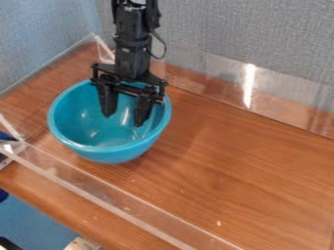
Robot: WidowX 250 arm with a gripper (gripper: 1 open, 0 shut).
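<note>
A large teal bowl [92, 137] rests on the wooden table at the left. My black gripper [127, 100] is over it, its two fingers pointing down inside the bowl's upper part, near the back and right side. Whether anything is between the fingers is hard to tell; I see no object other than the bowl there.
The wooden table [248, 176] is clear to the right. A clear plastic edge runs along the front left and the back. Grey textured walls stand behind and to the left. A dark blue item is partly visible at the far left edge.
</note>
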